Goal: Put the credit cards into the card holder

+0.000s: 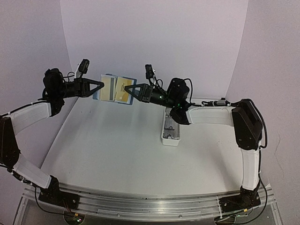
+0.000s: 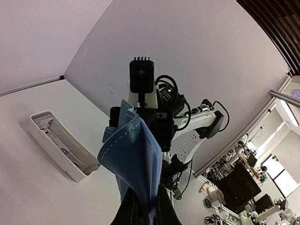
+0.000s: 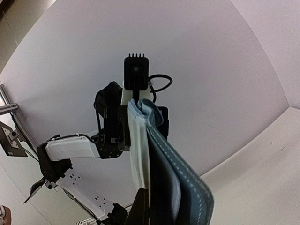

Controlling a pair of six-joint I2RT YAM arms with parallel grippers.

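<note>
In the top view a blue card holder [image 1: 131,100] is spread open in the air, my left gripper [image 1: 102,85] shut on its left edge. A cream card with a grey stripe [image 1: 108,89] lies on its left half. Over the right half is a gold card [image 1: 122,92], its right edge pinched by my right gripper [image 1: 126,87], which is shut. How far the gold card sits inside a pocket cannot be told. Seen by the left wrist, the folded blue holder [image 2: 129,150] rises from the fingers. The right wrist view shows the holder [image 3: 187,187] edge-on.
A long white box [image 1: 170,140] stands on the table, partly under the right arm; no loose card is clear inside it. The white tabletop [image 1: 112,150] in front of the arms is bare.
</note>
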